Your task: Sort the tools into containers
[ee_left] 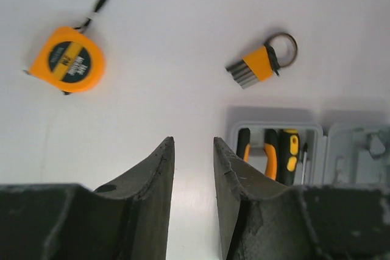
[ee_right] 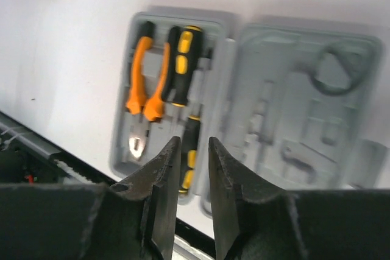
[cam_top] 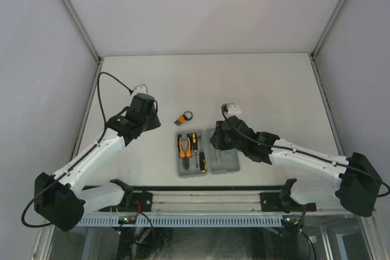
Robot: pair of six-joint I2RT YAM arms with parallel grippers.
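In the top view my left gripper (cam_top: pixel 152 125) hangs over the table's left part, partly open and empty. The right gripper (cam_top: pixel 219 143), also partly open with nothing between its fingers, is above the grey case's right half (cam_top: pixel 225 165). The left half (cam_top: pixel 178 172) holds orange-handled pliers (ee_right: pixel 138 77), a yellow-black screwdriver (ee_right: pixel 187 59) and another such handle (ee_right: pixel 190 150). A hex key set (ee_left: pixel 259 65) with a ring lies on the table behind the case. An orange tape measure (ee_left: pixel 73 62) lies to its left, hidden in the top view by the left arm.
The case's right half is shallow, with moulded recesses and a dark curved shape (ee_right: pixel 341 89); no tool is clear in it. Bare white table (cam_top: pixel 244 80) stretches behind and to both sides. Its front edge (cam_top: pixel 183 187) runs just before the case.
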